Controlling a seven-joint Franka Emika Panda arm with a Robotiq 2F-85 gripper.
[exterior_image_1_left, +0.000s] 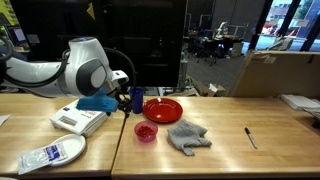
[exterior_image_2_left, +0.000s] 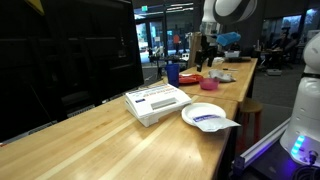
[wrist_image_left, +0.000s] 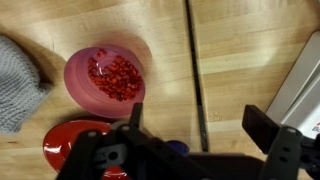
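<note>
My gripper hangs open over the seam between two table sections, with nothing between its fingers. In the wrist view, a pink bowl holding small red pieces sits to the left of it. A red plate lies at the lower left, partly cut off, and a grey cloth is crumpled at the left edge. A dark blue cup stands behind the gripper in the first exterior view; only a bit of it shows beneath the gripper in the wrist view.
A white box and a white plate with a packet on it occupy the near table section. A black marker lies far right. Bare wood separates the cloth from the marker.
</note>
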